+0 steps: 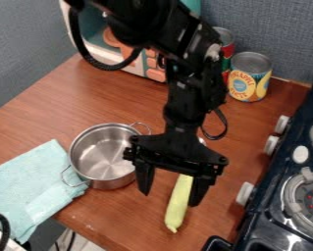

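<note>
My black gripper [171,188] hangs low over the wooden counter, its fingers apart. Beneath it, a pale yellow-green elongated vegetable, perhaps corn [178,208], lies lengthwise on the counter, its upper end hidden by the gripper. I see nothing clearly held between the fingers. A steel pot [100,152] with wire handles stands just left of the gripper.
A pale blue cloth [26,186] lies at the left edge. A black stove [287,221] with knobs fills the right. Two cans [249,78] and a toy-like appliance [126,59] stand at the back. The counter's upper left is clear.
</note>
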